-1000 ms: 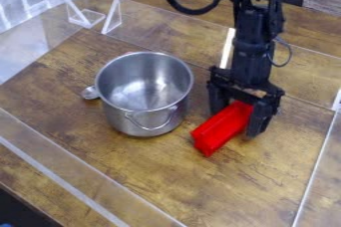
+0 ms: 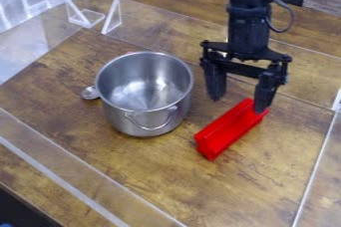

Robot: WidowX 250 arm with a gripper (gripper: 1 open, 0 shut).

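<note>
The black gripper hangs open over the upper right end of a red bar, its two fingers set wide apart above it. The bar lies diagonally on the wooden table. A steel pot with handles stands just left of the bar.
The front and left of the table are clear. The table's back edge and a small white frame are at the upper left. A pale object behind the arm is mostly hidden.
The gripper has risen up and away from the red bar, its fingers now looking wider apart. The bar and the pot look to be in the same places.
</note>
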